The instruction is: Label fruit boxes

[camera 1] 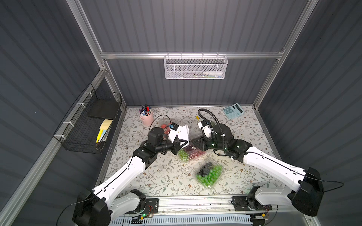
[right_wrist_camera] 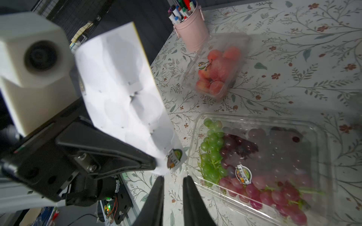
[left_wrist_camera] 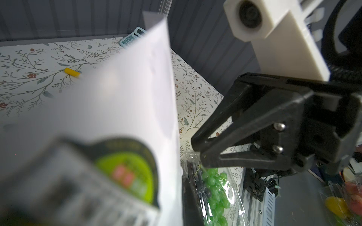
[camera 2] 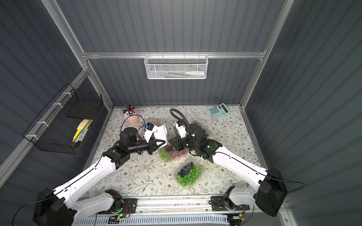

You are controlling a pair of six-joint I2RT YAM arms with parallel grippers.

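Observation:
My left gripper is shut on a curling white label sheet (right_wrist_camera: 124, 94), held up above the table. One round green-and-black label (right_wrist_camera: 175, 157) shows at the sheet's lower corner in the right wrist view; a blurred label (left_wrist_camera: 130, 169) fills the front of the left wrist view. My right gripper stands open a little way from the sheet, with nothing visible between its fingers. Below lies a clear box of red and green grapes (right_wrist_camera: 226, 158) with a label (right_wrist_camera: 243, 174). A peach box (right_wrist_camera: 218, 69) behind also bears one. No label shows on the green-and-black grape box (camera 1: 209, 175) in front.
A further clear box (camera 2: 203, 128) sits partly hidden behind my right arm. A pink pen cup (camera 1: 147, 119) and a calculator (camera 1: 233, 111) stand at the back. A yellow object (left_wrist_camera: 71, 72) lies on the table. The front left table area is free.

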